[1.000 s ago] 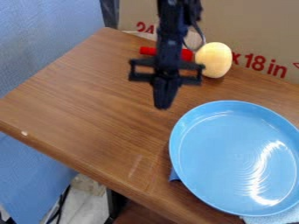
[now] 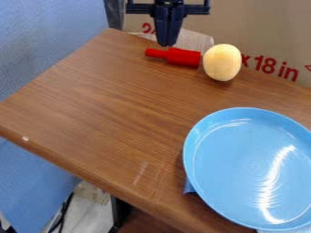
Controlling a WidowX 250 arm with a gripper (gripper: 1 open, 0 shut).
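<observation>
The black gripper (image 2: 168, 36) is at the top centre of the camera view, just above a red bottle-like object (image 2: 176, 56) that lies on its side on the wooden table (image 2: 91, 109). Its fingers are closed together. A pale yellow, egg-shaped object (image 2: 223, 62) sits right of the red one. A large light blue plate (image 2: 248, 168) fills the lower right of the table, with something blue partly hidden under its left side.
A cardboard panel (image 2: 274, 36) with red print backs the table. The table's left edge borders a blue surface (image 2: 36, 55). The middle and left of the tabletop are clear.
The gripper has moved up and back, from over the middle of the table to above the red object. The plate sits slightly further right than a second ago.
</observation>
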